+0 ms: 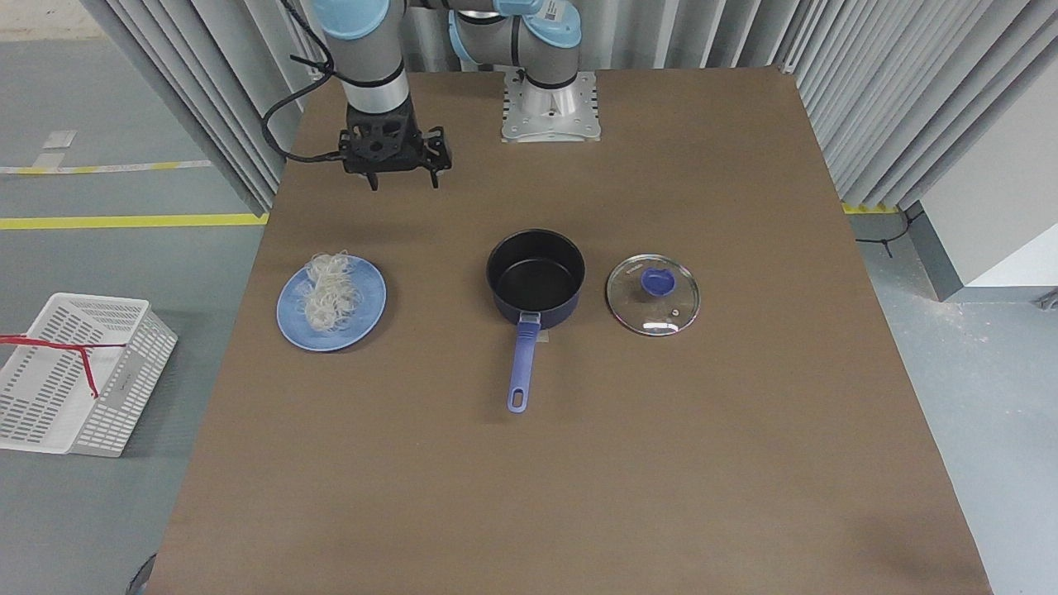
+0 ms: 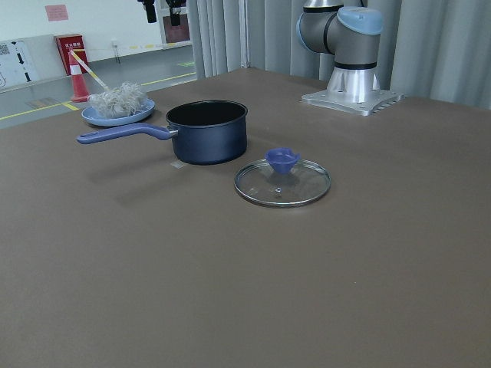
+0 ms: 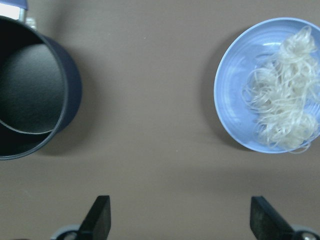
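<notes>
A blue plate [image 1: 302,327] holding white noodles [image 1: 332,292] lies at the left of the table; in the wrist view the noodles [image 3: 285,95] are at the right. An empty dark blue pot [image 1: 536,273] with a long handle stands centrally, and a glass lid [image 1: 635,302] with a blue knob lies to its right. The gripper [image 1: 403,183] is open, above the table behind the plate; in the wrist view its two fingers are wide apart with nothing between them.
The table [image 1: 595,466] is clear in front and on the right. The robot base [image 1: 550,119] is at the back edge. A white basket [image 1: 119,397] sits on the floor at the left.
</notes>
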